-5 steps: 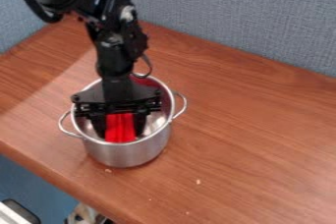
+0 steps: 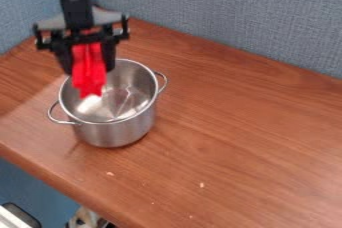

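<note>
My gripper (image 2: 86, 47) is shut on a red object (image 2: 88, 70), held upright just above and partly over the left part of a steel pot (image 2: 128, 122) with two loop handles. The pot stands near the front-left edge of the wooden table, and its inside is partly visible behind the red object.
The wooden table (image 2: 247, 142) is clear to the right and behind the pot. Grey-blue walls (image 2: 241, 12) border the back. Past the table's front-left edge, at the lower left, are the floor and a dark item (image 2: 19, 218).
My gripper has risen out of the pot and moved left and back, lifting the red object with it. The pot has shifted slightly left and toward the back.
</note>
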